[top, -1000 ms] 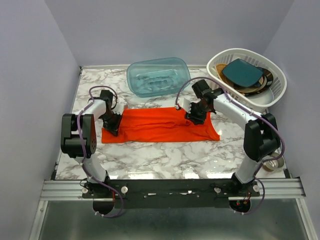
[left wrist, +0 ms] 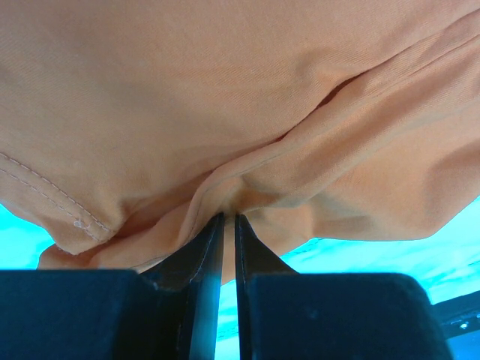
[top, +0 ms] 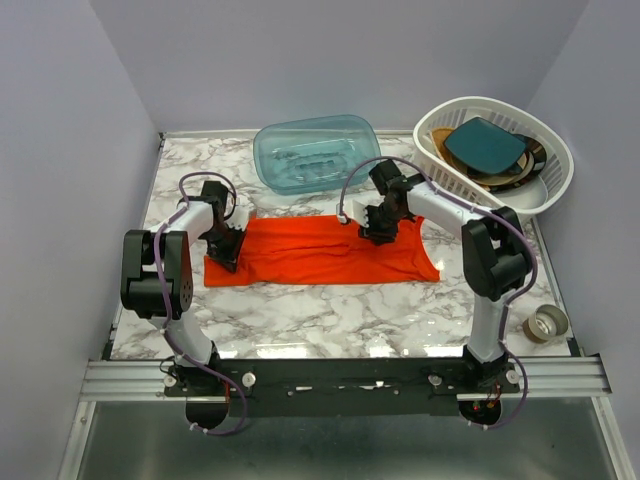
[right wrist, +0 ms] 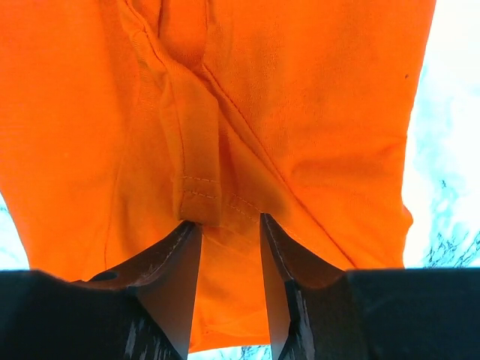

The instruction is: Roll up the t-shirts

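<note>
An orange-red t-shirt [top: 300, 265] lies as a long flat strip across the marble table, with creases and folds along its length. Over its left end is my left gripper, its fingertips a narrow gap apart and close against a ridge of cloth; whether cloth is pinched there is hard to see. At the right part of the shirt hovers my right gripper, open, with a stitched fold [right wrist: 199, 191] near the tip of its left finger. The arms hide parts of the cloth from above.
Behind the shirt sits an empty blue-green tray [top: 315, 155]. A white basket [top: 555, 175] with several dark and brown dishes stands at the back right, near the right arm. A metal cup [top: 546, 323] is at the right edge. In front of the shirt, the marble table [top: 330, 325] is clear.
My right gripper has moved left along the shirt, toward its middle. The left arm stays in place, and the shirt looks about the same.
</note>
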